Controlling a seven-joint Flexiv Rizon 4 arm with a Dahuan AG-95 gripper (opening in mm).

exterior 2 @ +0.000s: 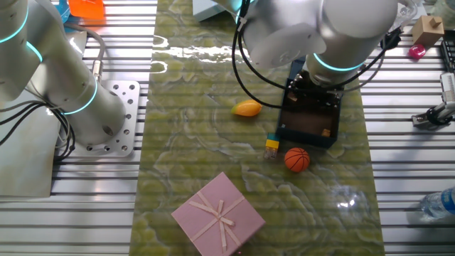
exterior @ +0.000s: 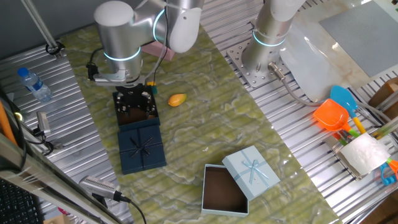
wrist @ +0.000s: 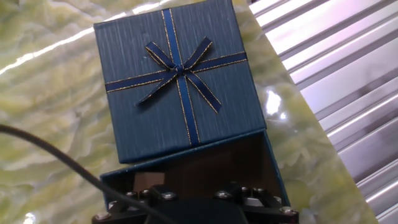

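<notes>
My gripper (exterior: 135, 112) points down over the open dark blue box (exterior: 126, 121), its fingers spread apart on either side. In the wrist view the gripper reaches across the near part of the box, and nothing shows held. A small brownish block (wrist: 149, 181) lies inside at the left; exterior view 2 shows a small block (exterior 2: 325, 132) in a corner of the box. Against the box's edge lies its blue lid (wrist: 149, 118), bow upward. The fingertips' depth in the box is hard to judge.
Close to the box lie a yellow-orange mango-like toy (exterior 2: 247, 108), a small yellow-and-teal piece (exterior 2: 271, 145) and a toy basketball (exterior 2: 297, 160). A pink box (exterior 2: 218, 217) stands farther off. An open light blue box (exterior: 224, 190) has its lid (exterior: 251, 172) leaning on it. The mat's middle is clear.
</notes>
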